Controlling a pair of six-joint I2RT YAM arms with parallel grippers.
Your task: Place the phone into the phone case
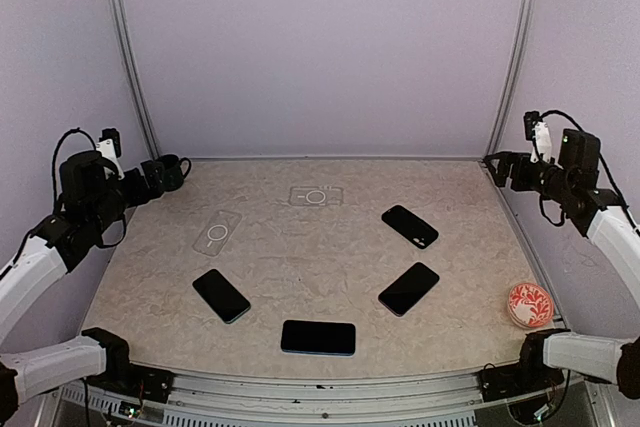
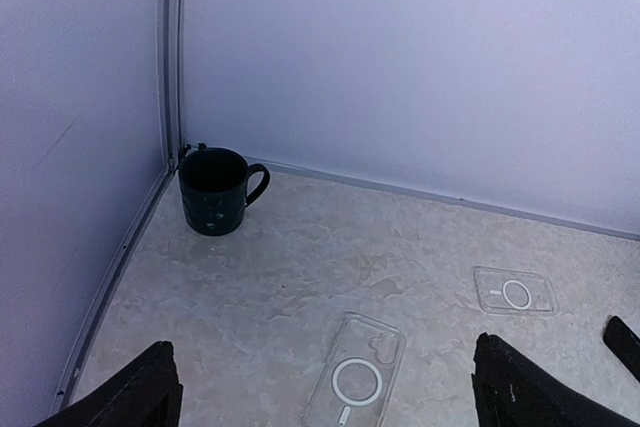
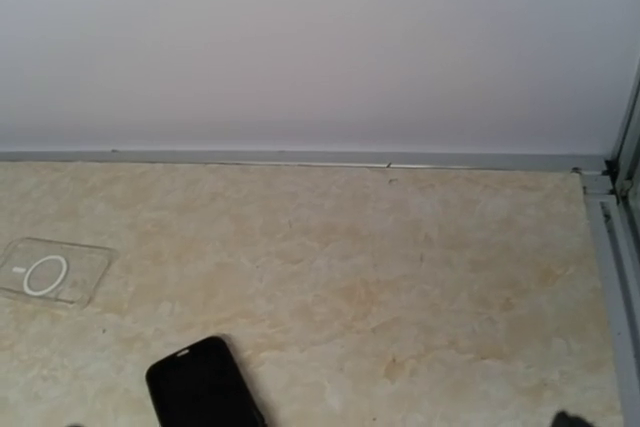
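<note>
Several dark phones lie flat and apart: one at left [image 1: 221, 295], one at front middle [image 1: 318, 338], one at right [image 1: 409, 288]. Further back on the right is a black phone or case [image 1: 408, 226] with a camera area at one end; the right wrist view shows part of this black slab [image 3: 205, 387]. Two clear cases with white rings lie empty, one at left [image 1: 217, 233] and one at back centre [image 1: 316, 196]. Up at the left side, my left gripper [image 1: 150, 182] is open and empty, far from every phone. My right gripper [image 1: 498, 169] is likewise open and empty at the right.
A dark mug [image 2: 213, 192] stands in the back left corner, behind the left gripper. Near the right edge sits a round red-and-white patterned object [image 1: 530, 305]. Walls enclose the back and sides. The middle of the table [image 1: 310, 257] is bare.
</note>
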